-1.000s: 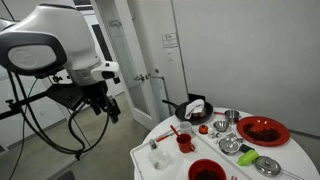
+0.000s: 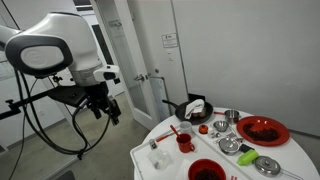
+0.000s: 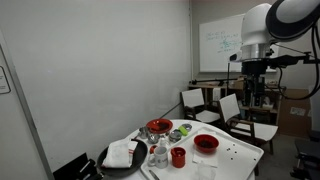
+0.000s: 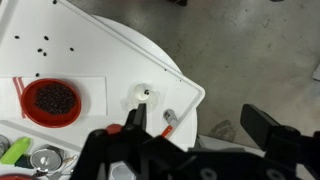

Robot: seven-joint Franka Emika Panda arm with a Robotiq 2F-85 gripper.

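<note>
My gripper [image 2: 112, 108] hangs high at the left of the round white table, well away from everything on it. In the wrist view the gripper is open, its two black fingers wide apart, with floor, the table edge, the tray's corner and a red-handled utensil between them. A red bowl [image 4: 55, 102] of dark beans rests on a white tray [image 4: 110, 47] at the left of that view. A small clear container [image 4: 145, 93] sits nearer the tray's corner. The red mug [image 2: 185, 144] stands behind the bowl in exterior view 1.
A black pan [image 3: 115, 167] holds a white cloth [image 3: 120, 153]. Farther along are a red plate [image 2: 263, 129], several metal pots and a green-handled item [image 2: 268, 166]. Chairs [image 3: 205, 104] stand behind the table. Open floor [image 4: 245, 60] lies below the gripper.
The arm has dropped very slightly in exterior view 1. Nothing on the table has moved.
</note>
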